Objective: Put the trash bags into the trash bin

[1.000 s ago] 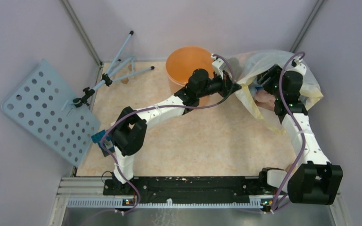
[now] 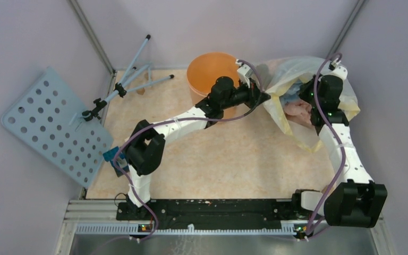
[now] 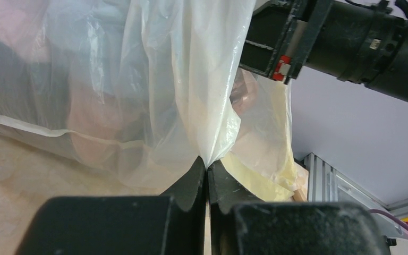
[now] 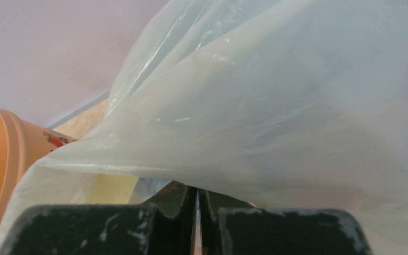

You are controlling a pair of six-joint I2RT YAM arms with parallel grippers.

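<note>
A large translucent bag [image 2: 281, 122] with a yellow rim lies at the back right, open toward me, with blue and pink crumpled bags [image 2: 297, 109] inside. My left gripper [image 2: 263, 97] is shut on the gathered edge of this bag, which rises from its fingertips in the left wrist view. My right gripper [image 2: 305, 90] is at the bag's mouth, shut, its fingertips partly hidden under the plastic in the right wrist view; nothing is held there. The orange bin [image 2: 207, 66] stands left of the bag, partly behind my left arm.
A blue perforated board [image 2: 53, 127] and a folded metal stand [image 2: 138, 58] occupy the left side. A small blue object [image 2: 111, 156] lies beside the board. The front middle of the table [image 2: 223, 164] is clear.
My right gripper and wrist have shifted slightly to the right in the top view, showing more of the bags inside. The right gripper's fingers have snapped shut beside them, catching neither the blue bag nor the pink one. My left gripper has stayed almost still.
</note>
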